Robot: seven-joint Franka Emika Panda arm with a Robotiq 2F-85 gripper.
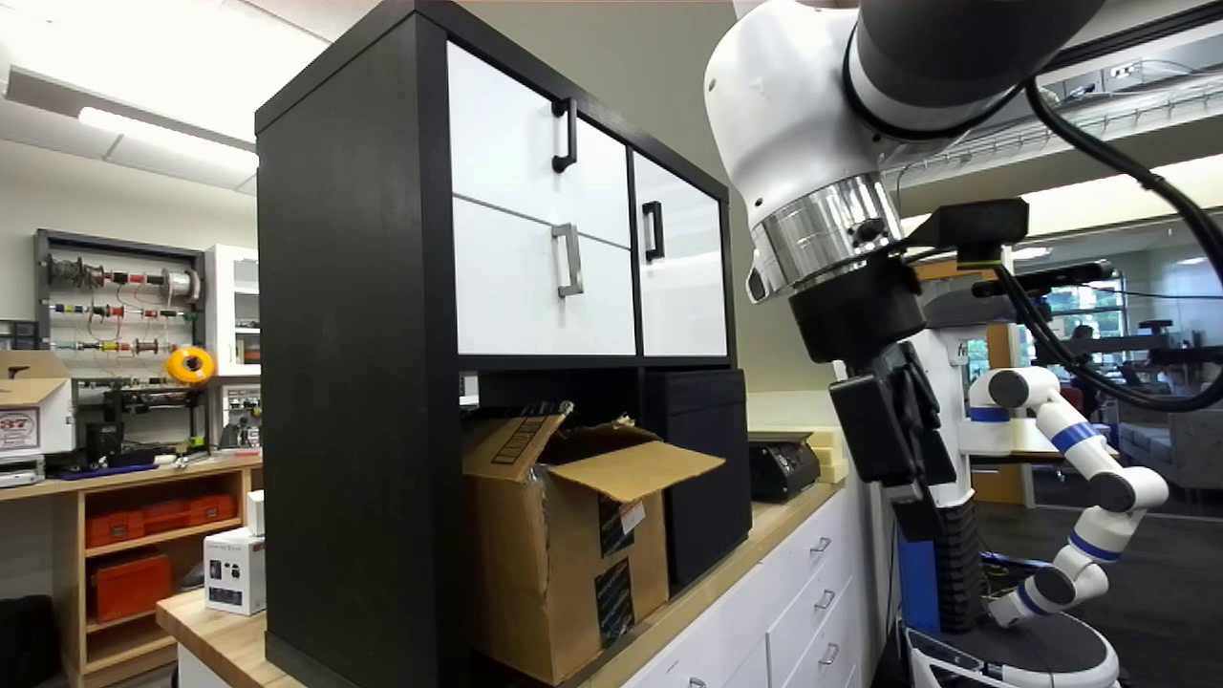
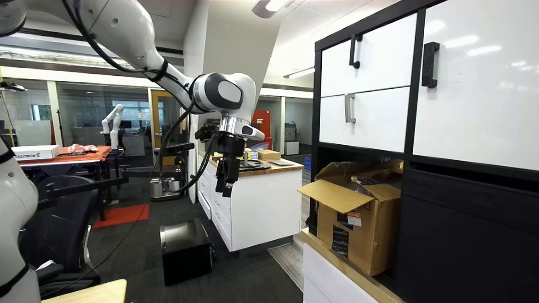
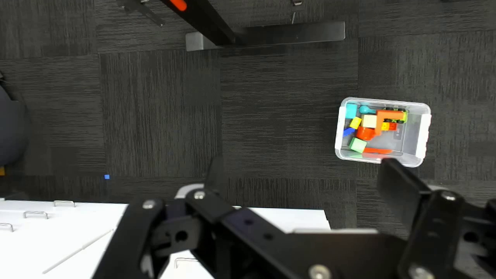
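My gripper is open in the wrist view, its two black fingers [image 3: 391, 179] wide apart with dark carpet and part of the white drawers showing between them. In the second exterior view the gripper [image 2: 225, 190] hangs pointing down, well to the left of the tall dark cabinet. That cabinet has white fronts; a silver handle [image 2: 349, 107] is on the lower left one, and a black handle [image 2: 354, 51] on the one above it. Another black handle [image 2: 430, 65] is on the right-hand door. All these fronts look closed, and the gripper touches none of them.
An open cardboard box [image 1: 573, 573] juts from the cabinet's lower opening, one flap sticking out. A clear bin [image 3: 409, 139] of coloured toys stands on the floor. White drawers [image 3: 55, 241] run below the gripper's side of the wrist view. Open air surrounds the arm.
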